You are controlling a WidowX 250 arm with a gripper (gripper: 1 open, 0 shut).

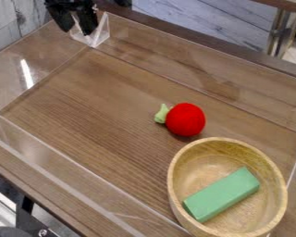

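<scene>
My black gripper (71, 20) is at the top left edge of the wooden table, small and partly cut off by the frame; its fingers look open, with nothing clear between them. A red tomato-like object (187, 120) with a green tip lies right of centre. A tan bowl (189, 171) at the bottom right holds a green block (221, 193).
A wide stretch of bare table (95, 120) fills the middle and left. An angular clear plastic piece (95, 32) is by the gripper. A wooden ledge (289, 5) runs along the top right.
</scene>
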